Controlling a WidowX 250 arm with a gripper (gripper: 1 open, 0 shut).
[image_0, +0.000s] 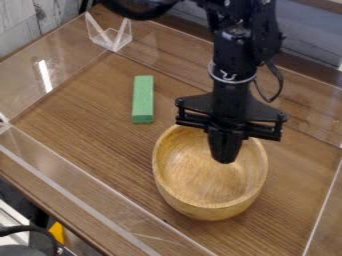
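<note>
My gripper hangs over the back half of a round wooden bowl, its black body covering part of the rim. I cannot make out anything held between its fingers; the tips are dark and hard to separate. A green block lies on the wooden table to the left, behind the bowl and apart from it.
A clear plastic holder stands at the back left. The table is otherwise bare on the left and at the right. Raised walls or edges border the left and back, and a dark object sits at the bottom left corner.
</note>
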